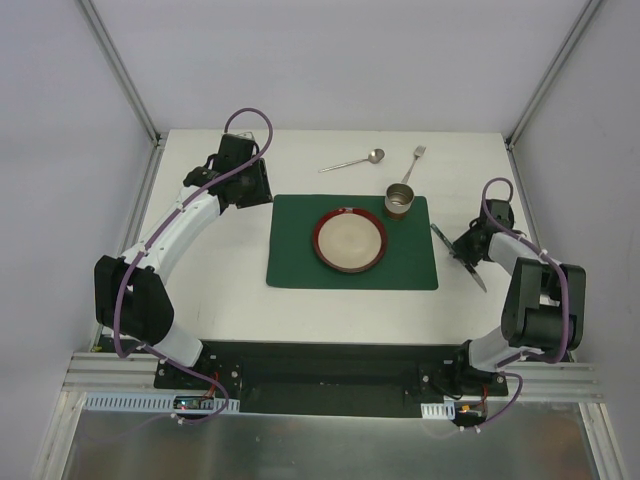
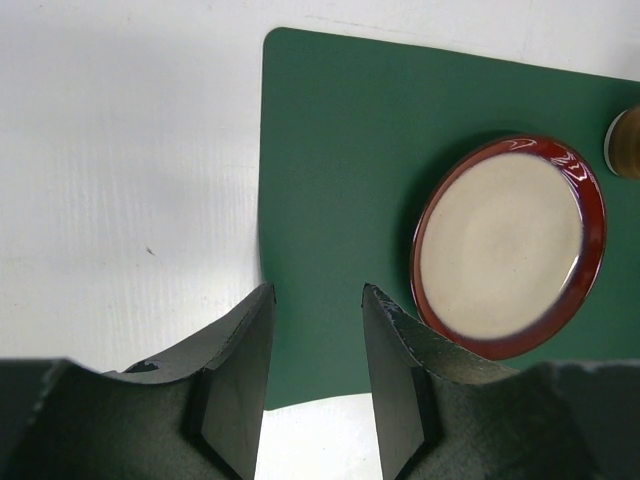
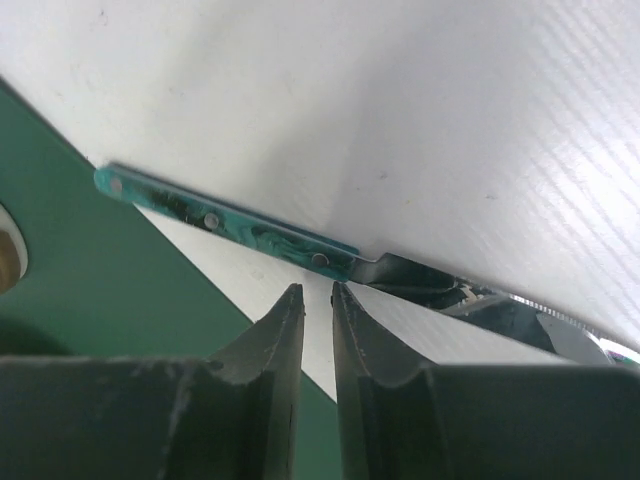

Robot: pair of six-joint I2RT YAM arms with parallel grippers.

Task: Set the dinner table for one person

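Note:
The knife (image 1: pixel 475 276), with its green handle (image 3: pixel 230 222), lies slanted on the white table right of the green placemat (image 1: pixel 290 270). Its handle end is close to the mat's edge and its blade points away, toward the front right. My right gripper is over the knife, a narrow gap between its fingertips; the knife shows just past the tips, not clearly between them. A red-rimmed plate (image 1: pixel 349 240) rests mid-mat, with a metal cup (image 1: pixel 399 200) at the mat's upper right. My left gripper hangs open and empty above the mat's left side.
Behind the mat lie a ladle-like spoon (image 1: pixel 345 164) and a fork (image 1: pixel 415 160), the fork's handle reaching toward the cup. The table is bare left of the mat and along the front.

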